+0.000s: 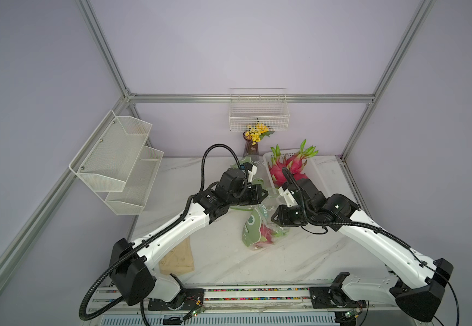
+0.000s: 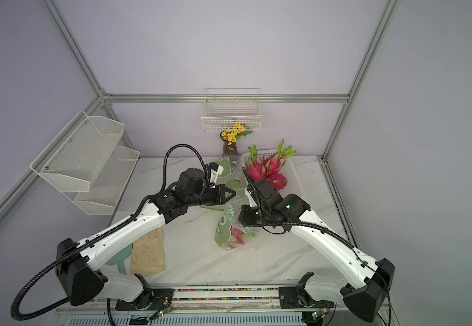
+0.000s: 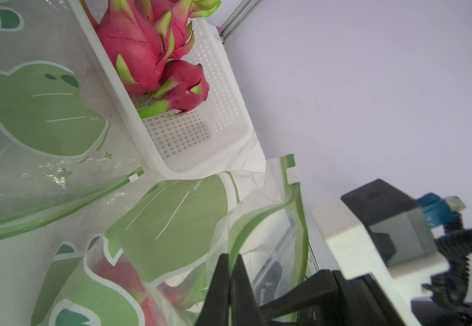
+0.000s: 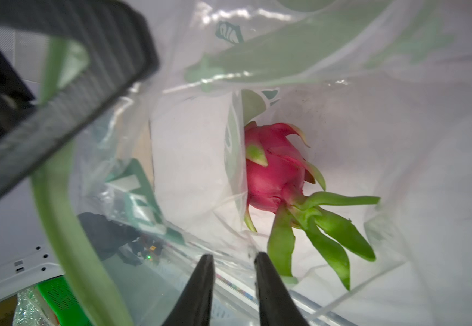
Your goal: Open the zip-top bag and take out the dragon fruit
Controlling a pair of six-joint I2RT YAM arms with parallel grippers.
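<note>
The zip top bag (image 1: 252, 228), clear with green print, stands on the table with its mouth spread apart. Inside it lies a pink dragon fruit (image 4: 274, 168) with long green leaves. My left gripper is shut on the bag's green zip edge (image 3: 241, 233), holding that side up. My right gripper is at the mouth, its fingers parted above and beside the fruit, with nothing seen held between them. From the top left view the fruit shows only as a pink patch through the plastic, and the fingertips are hard to make out.
A white basket (image 3: 230, 127) with several dragon fruits stands behind the bag. Another green-printed bag (image 3: 51, 108) lies flat beside it. Yellow flowers (image 1: 256, 132) stand at the back, a beige cloth lies (image 1: 179, 258) at front left. The table's front right is clear.
</note>
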